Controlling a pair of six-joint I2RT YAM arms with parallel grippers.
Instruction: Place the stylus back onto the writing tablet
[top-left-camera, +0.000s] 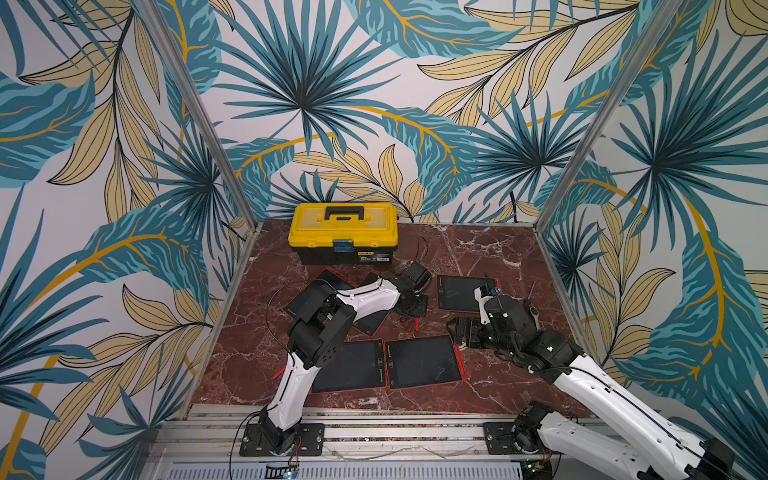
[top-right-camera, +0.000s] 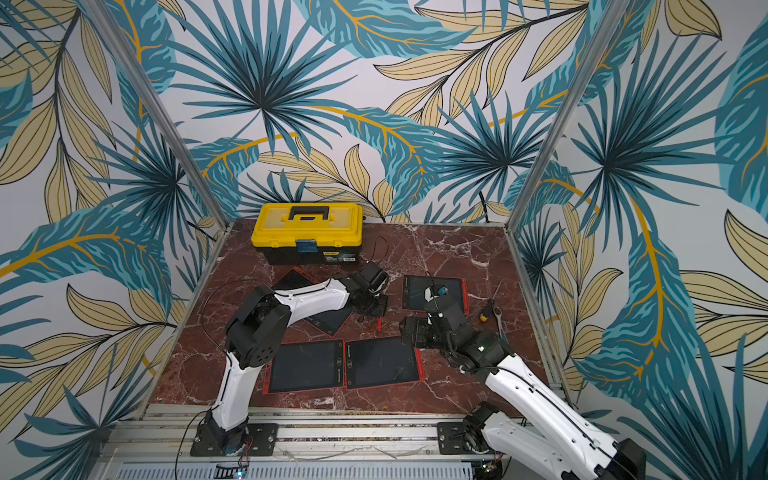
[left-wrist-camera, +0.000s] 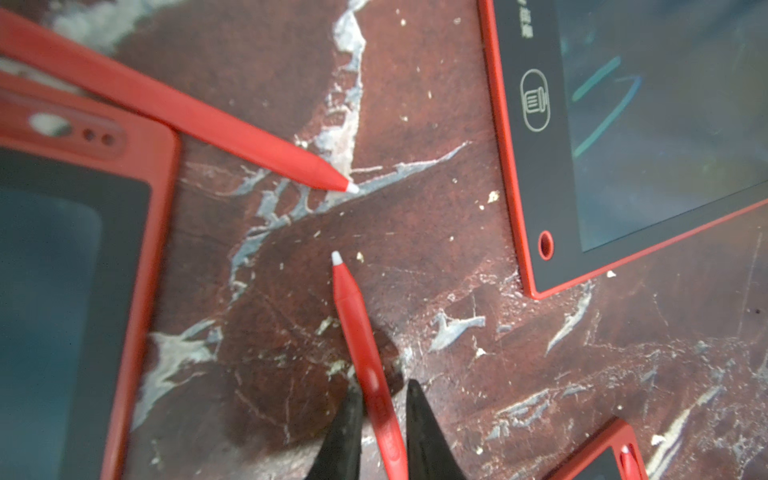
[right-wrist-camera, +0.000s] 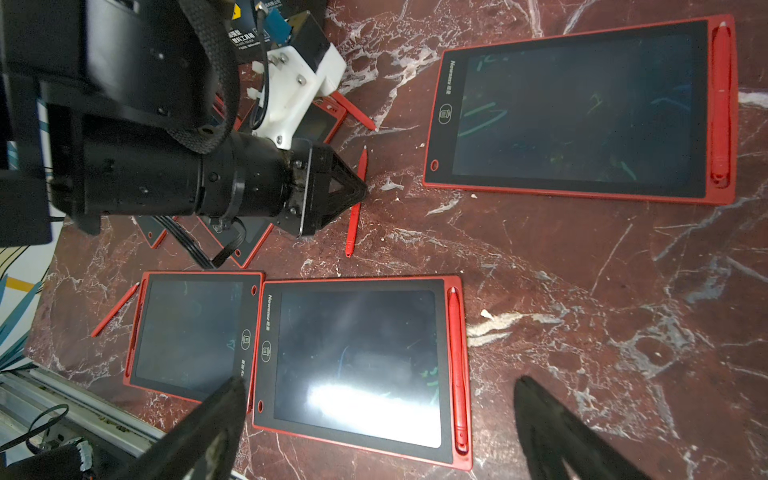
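A red stylus (left-wrist-camera: 369, 360) with a white tip lies on the marble table. In the left wrist view my left gripper is around it, its fingers (left-wrist-camera: 342, 440) on either side and a gap still showing, so the fingers are part open. Another red stylus (left-wrist-camera: 240, 140) lies beside a tablet (left-wrist-camera: 160, 216) on the left. Two tablets at the front stand side by side, the right one (right-wrist-camera: 360, 360) with a stylus (right-wrist-camera: 457, 360) in its slot. Above this tablet, my right gripper is wide open and empty.
The far right tablet (right-wrist-camera: 576, 112) holds a stylus (right-wrist-camera: 721, 104) along its edge. One more loose stylus (right-wrist-camera: 114, 310) lies left of the front tablets. A yellow toolbox (top-left-camera: 344, 226) stands at the back. Tools (top-right-camera: 488, 310) lie on the right; bare table shows between the tablets.
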